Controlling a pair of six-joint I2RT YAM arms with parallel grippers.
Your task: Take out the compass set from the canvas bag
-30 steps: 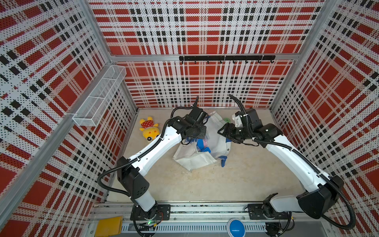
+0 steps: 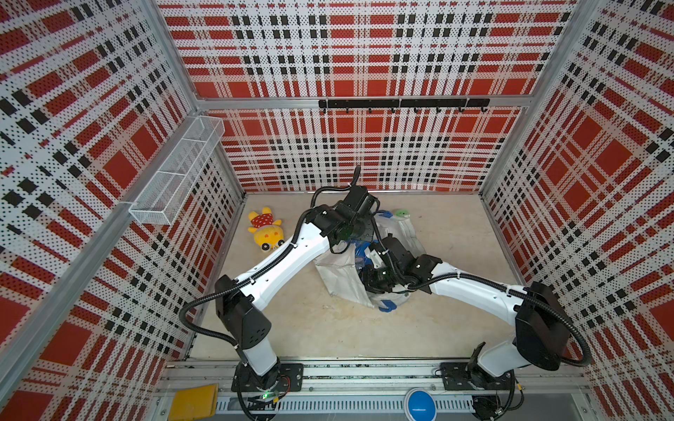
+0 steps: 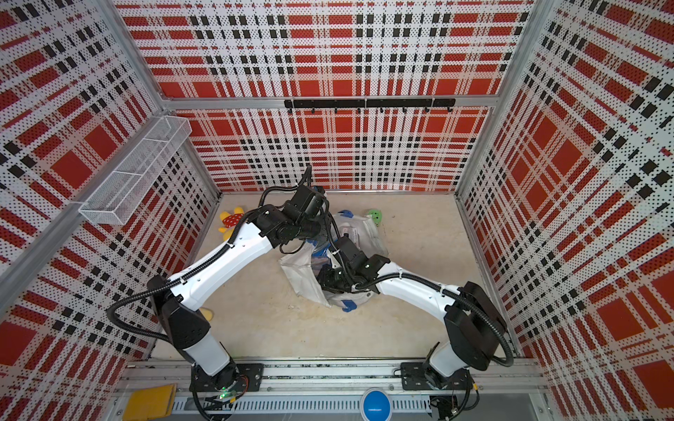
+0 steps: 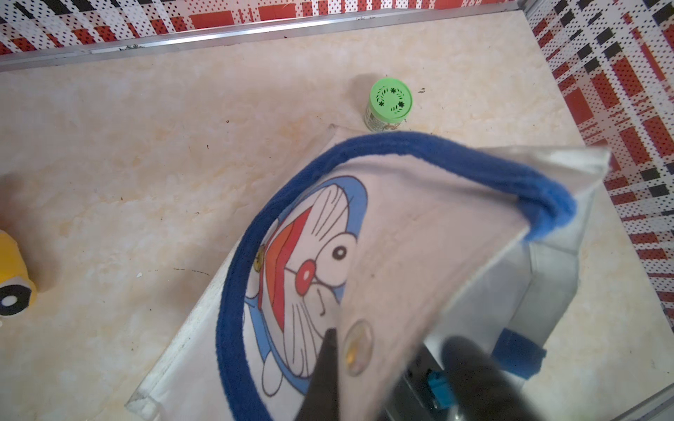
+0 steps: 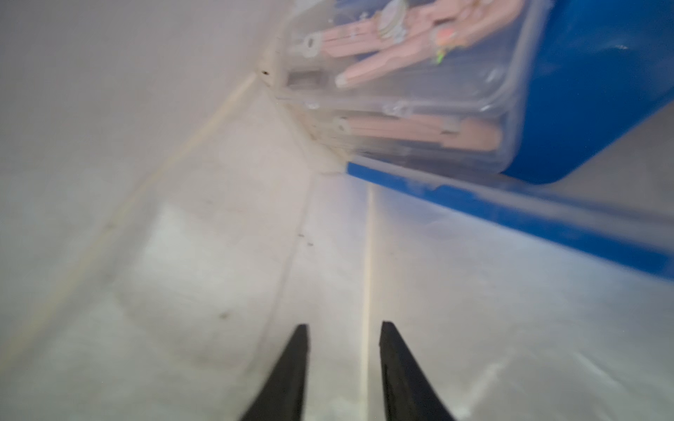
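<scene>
The white canvas bag (image 2: 337, 273) with blue trim lies on its side mid-table. My left gripper (image 2: 351, 231) is shut on the bag's raised flap with the Doraemon print (image 4: 309, 266). My right gripper is inside the bag, part open, with nothing between its fingertips. Ahead of it in the right wrist view, clear cases (image 5: 407, 63) with pink compass pieces sit stacked against blue items (image 5: 596, 77) in the bag's corner; the view is blurred.
A yellow plush toy (image 2: 266, 231) lies at the left, a green-lidded jar (image 4: 390, 101) behind the bag. The right of the table is clear; a yellow object lies at the front left. A wire basket (image 2: 168, 175) hangs on the left wall.
My right gripper has moved left and down into the bag. My left gripper has moved up and back with the flap, and the bag has shifted.
</scene>
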